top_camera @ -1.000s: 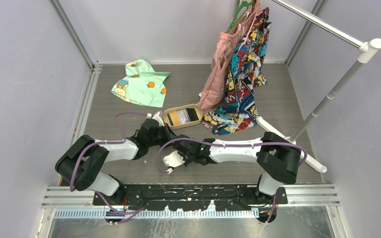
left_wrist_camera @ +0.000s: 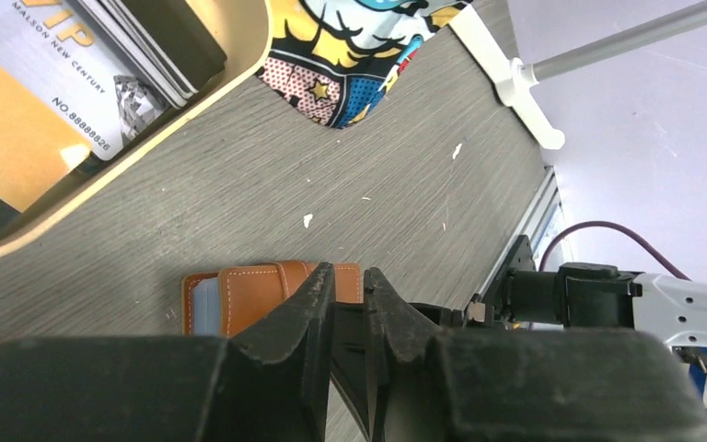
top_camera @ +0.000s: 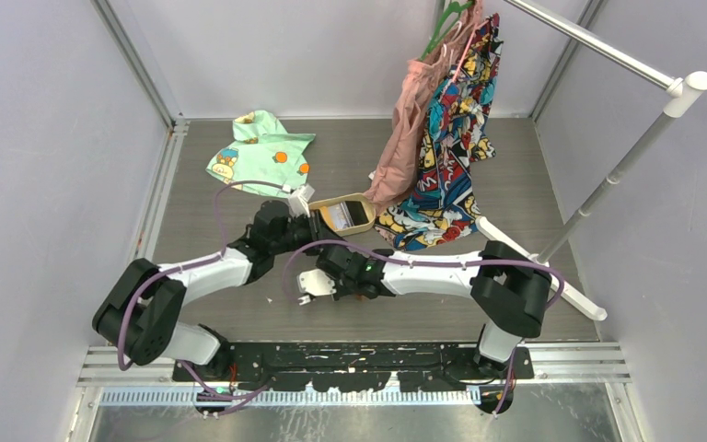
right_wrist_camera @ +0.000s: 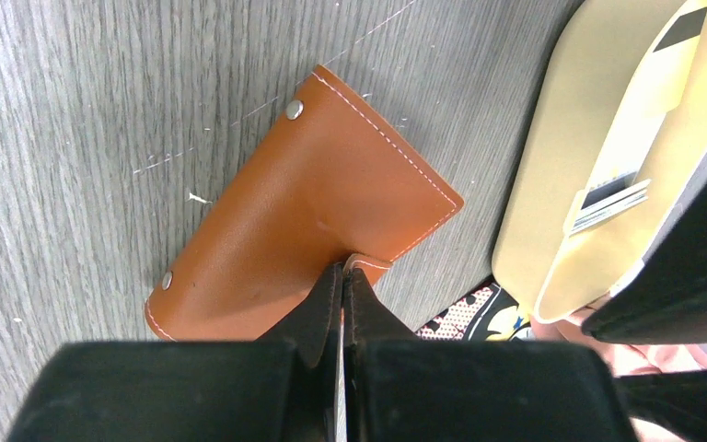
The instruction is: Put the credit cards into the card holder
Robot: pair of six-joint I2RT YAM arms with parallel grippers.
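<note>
The brown leather card holder (right_wrist_camera: 304, 203) lies over the wood-look floor, its stitched flap and two metal studs showing in the right wrist view. My right gripper is shut on the holder's edge, by a small strap. A pale blue-grey strip (left_wrist_camera: 206, 307) shows at one end of the holder in the left wrist view. My left gripper is shut above the holder, nothing visible between its fingers. Several cards (left_wrist_camera: 46, 83) stand in the oval tan box (left_wrist_camera: 101, 180), one silver card facing up beside an orange one. In the top view the arms hide the holder.
The comic-print cloth (top_camera: 433, 221) and pink garment (top_camera: 405, 138) hang just right of the box. A green cloth (top_camera: 262, 152) lies at the back left. A white rack foot (top_camera: 543, 272) crosses the right side. Both grippers are close together.
My left arm has risen and shifted, its white wrist part moving back and right, now nearer the box. The right wrist has moved slightly left and back.
</note>
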